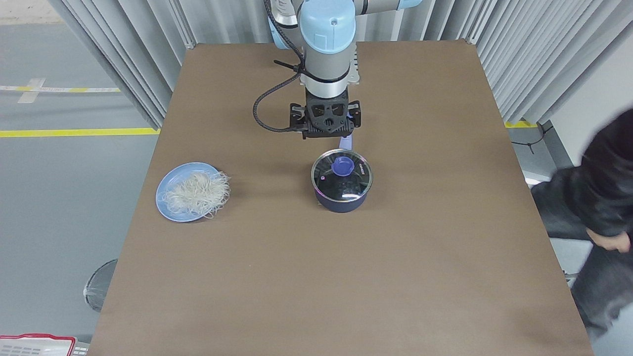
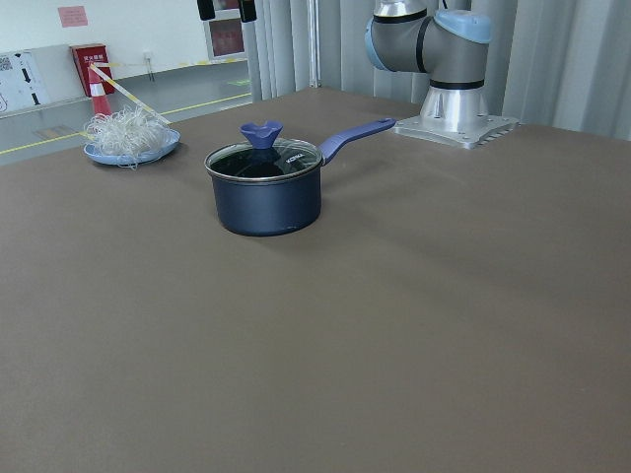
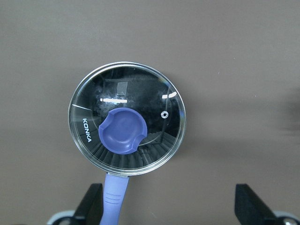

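A dark blue saucepan [image 1: 339, 201] with a glass lid [image 3: 150, 93], a purple lid knob [image 1: 342, 166] and a lavender handle [image 3: 114, 197] stands mid-table. A light blue plate [image 1: 167, 207] heaped with white noodle-like strands [image 1: 196, 193] lies to its left in the front view. My gripper hangs above the pan's handle side, its two fingers wide apart with nothing held between them. In the left view only the black fingertips show, at the top edge.
The brown table [image 1: 338, 285] is clear in front and to the right of the pan. A person in dark clothes [image 1: 599, 184] is beside the table's right edge. A bin [image 1: 98, 285] stands off the left edge.
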